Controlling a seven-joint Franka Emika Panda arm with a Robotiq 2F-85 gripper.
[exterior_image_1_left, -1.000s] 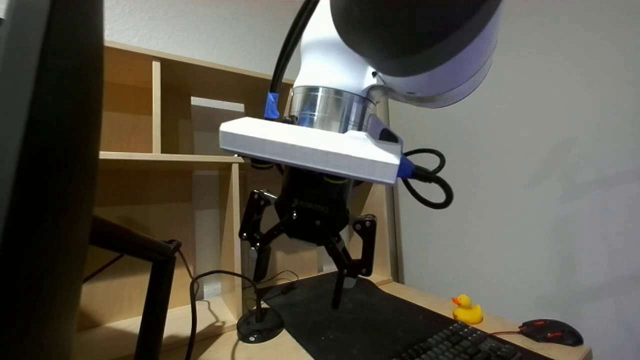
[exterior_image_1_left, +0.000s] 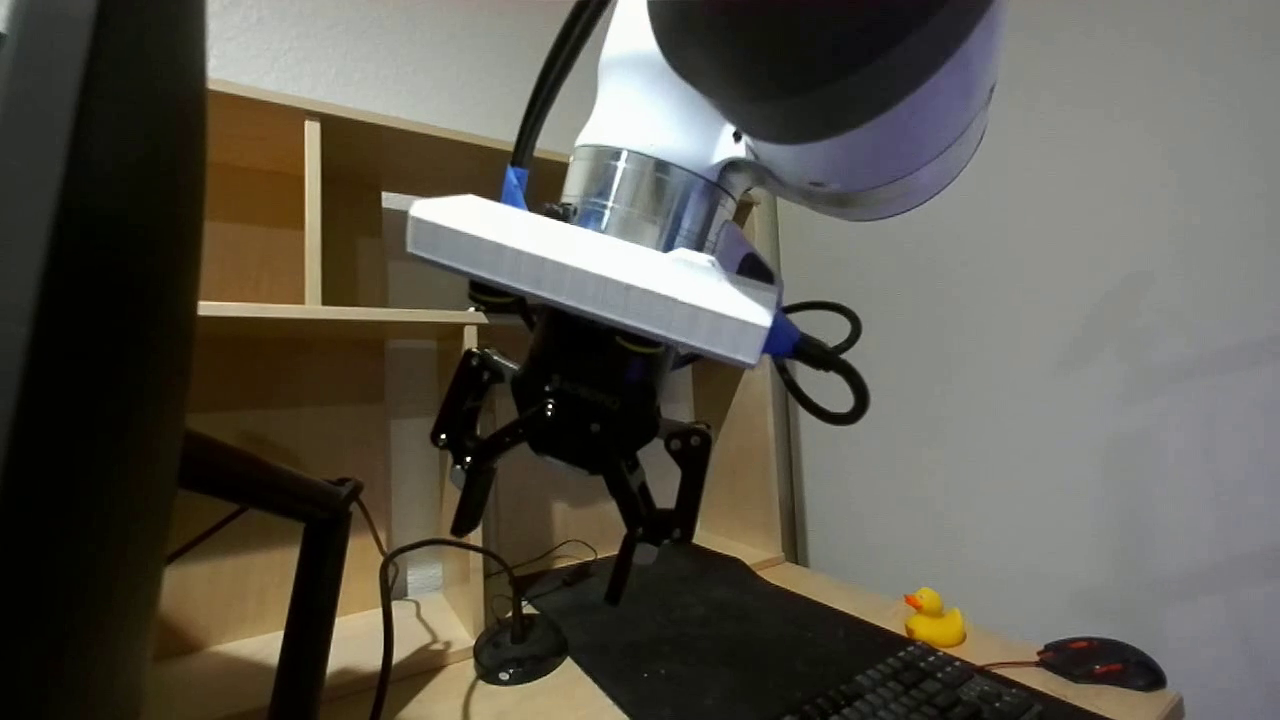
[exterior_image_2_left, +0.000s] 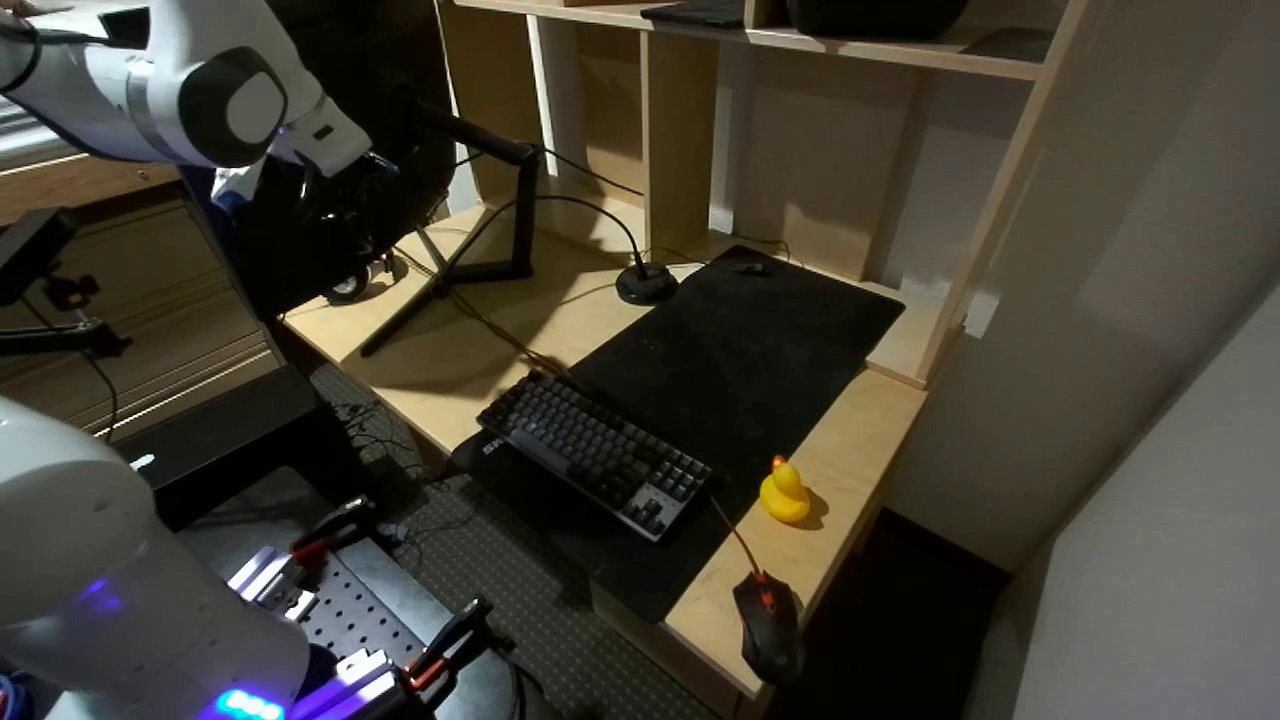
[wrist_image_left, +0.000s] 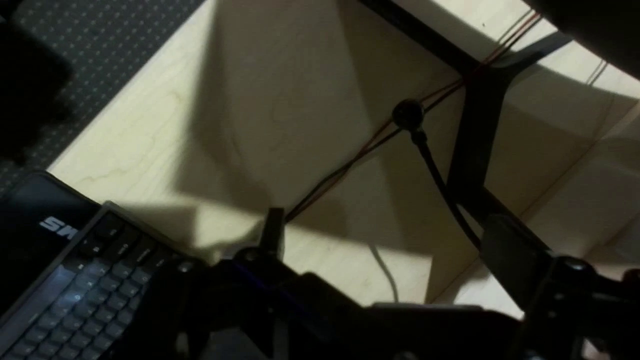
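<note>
My gripper (exterior_image_1_left: 539, 562) hangs in the air over the desk, tilted, its two black fingers spread wide with nothing between them. From the wrist, the gripper shows one finger (wrist_image_left: 273, 231) near the keyboard side and the other finger (wrist_image_left: 513, 258) to the right. Beneath lie bare wood and cables. A black gooseneck microphone (wrist_image_left: 409, 114) reaches in front of the fingers in that view. Its round base (exterior_image_2_left: 647, 283) sits on the desk. In exterior view 2 the gripper is too dark against the monitor to make out.
A black keyboard (exterior_image_2_left: 596, 454) lies across the black desk mat (exterior_image_2_left: 744, 354). A yellow rubber duck (exterior_image_2_left: 785, 494) and a wired mouse (exterior_image_2_left: 769, 626) occupy the desk's right edge. The black monitor stand (exterior_image_2_left: 525, 216) is an obstacle at the left. Behind rises a wooden shelf (exterior_image_1_left: 314, 314).
The gripper has shifted left and slightly upward in exterior view 1, tilting further as it moved. Its fingers remain spread. The duck, mouse, keyboard and microphone have stayed in place.
</note>
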